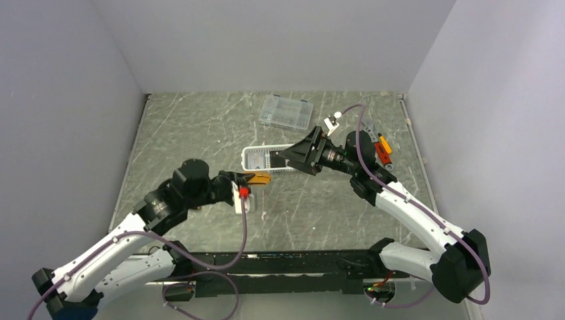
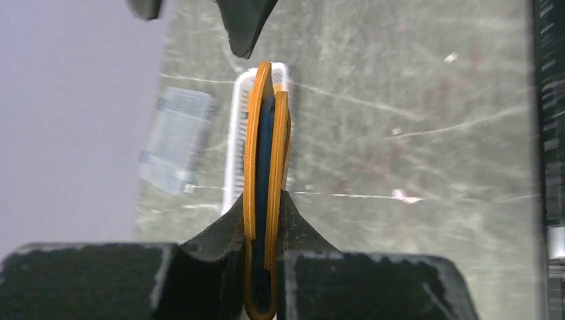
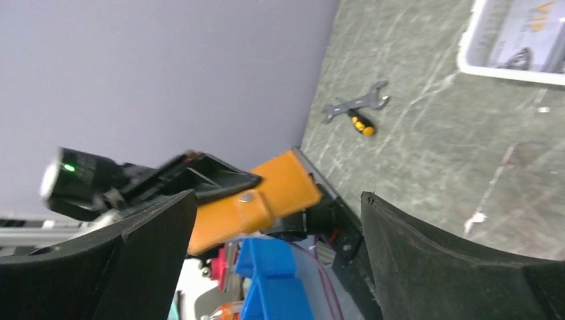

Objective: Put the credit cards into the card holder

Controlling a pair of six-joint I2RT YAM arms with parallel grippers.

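My left gripper (image 1: pixel 245 180) is shut on an orange card holder (image 1: pixel 260 179), seen edge-on in the left wrist view as two orange leather layers (image 2: pixel 252 173) around a dark gap. My right gripper (image 1: pixel 293 155) hangs open over the white basket (image 1: pixel 248 160), nothing between its fingers in the right wrist view, where the holder (image 3: pixel 286 190) appears blurred beyond them. The white basket (image 3: pixel 466 57) holds small items; single cards cannot be told clearly.
A clear compartment box (image 1: pixel 286 110) lies at the back. Pliers and tools (image 1: pixel 382 150) lie at the right. A wrench (image 3: pixel 360 101) and screwdriver (image 3: pixel 362 125) rest on the left side. The front table area is clear.
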